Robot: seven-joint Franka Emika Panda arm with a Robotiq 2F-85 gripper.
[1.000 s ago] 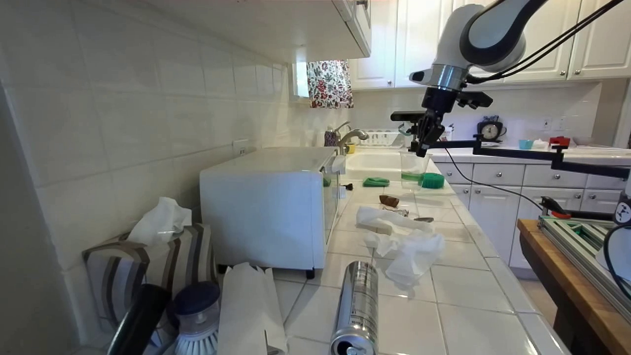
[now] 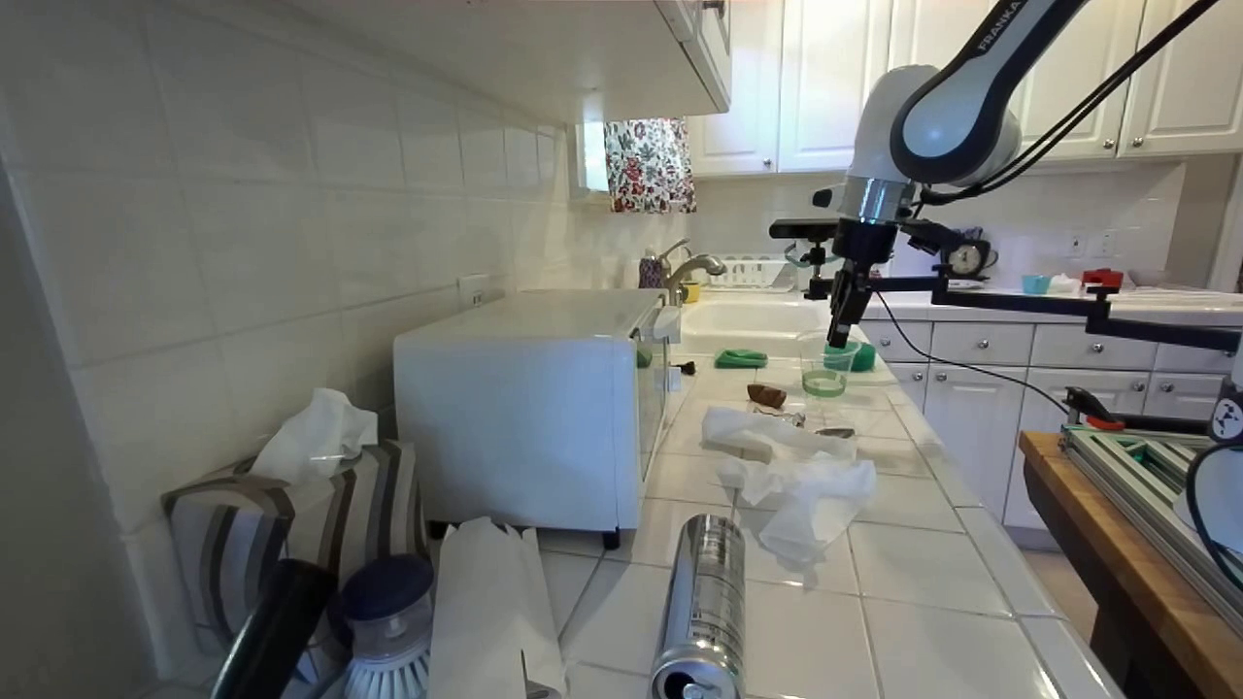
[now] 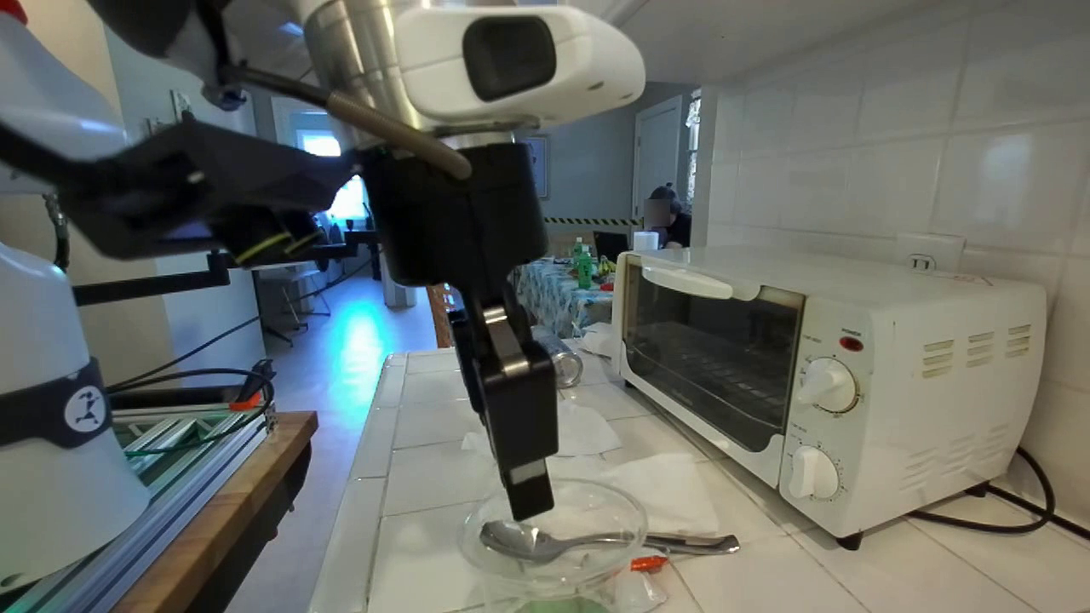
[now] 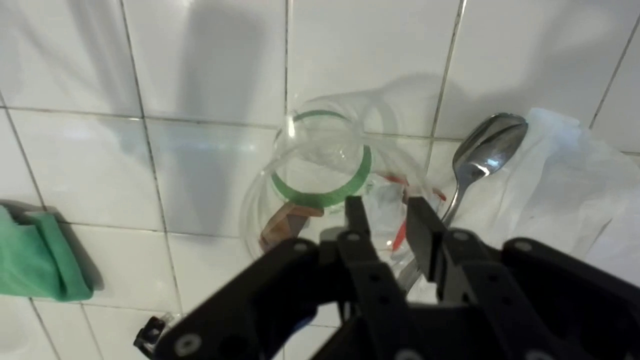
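Note:
A clear plastic cup [image 2: 824,382] with a green band around its lower part is at the sink end of the tiled counter. My gripper [image 2: 836,338] points down at its rim. In the wrist view the fingers of my gripper stand apart, with a gap between the tips, over the near side of the cup [image 4: 319,199]. The gripper hides the nearest stretch of rim, so contact there is unclear. Exterior view 2 shows a finger [image 3: 529,490] in front of the cup's rim [image 3: 639,541]. Whether the base rests fully on the tiles cannot be told.
A spoon [image 4: 489,153], white paper [image 4: 576,186], a brown piece [image 4: 285,225] and a red-marked wrapper [image 4: 387,207] lie close around the cup. A green cloth [image 4: 42,255] is to the left. The toaster oven [image 3: 817,378] and a silver can [image 2: 705,606] stand farther along.
My gripper and the cup are lower and slightly nearer the camera than a second ago. Another green object beside the cup then is now partly behind it.

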